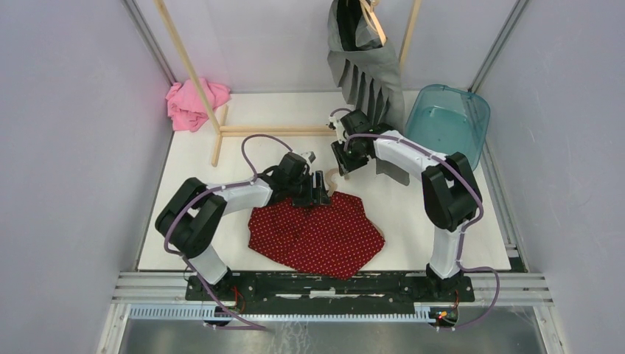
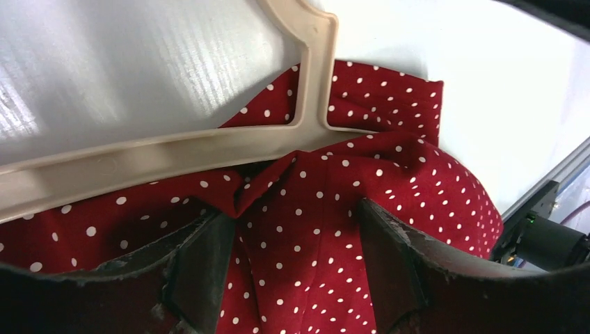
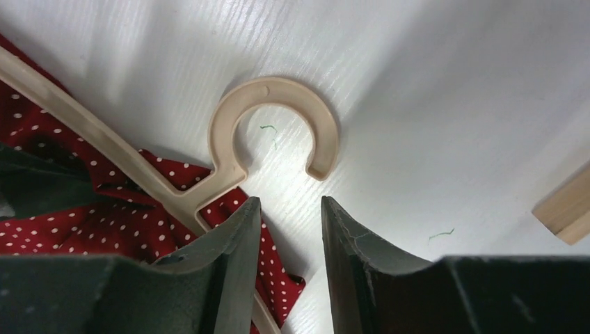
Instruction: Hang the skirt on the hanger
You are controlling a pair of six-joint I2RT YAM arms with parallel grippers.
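Observation:
The red skirt with white dots (image 1: 324, 236) lies spread on the table. A beige hanger (image 3: 149, 174) rests along its top edge, partly tucked in the fabric, and its curved hook (image 3: 275, 90) points away over bare table. My left gripper is over the skirt just below the hanger bar (image 2: 181, 156), its fingers apart with red cloth visible between and beneath them; whether they touch it I cannot tell. Above the table near the hook, my right gripper has its fingers spread with nothing between them.
A wooden rack bar (image 1: 276, 131) runs behind, with a grey garment (image 1: 376, 81) hanging at its right. Pink cloth (image 1: 193, 103) lies back left, and a teal bin (image 1: 448, 129) stands back right. The table right of the skirt is free.

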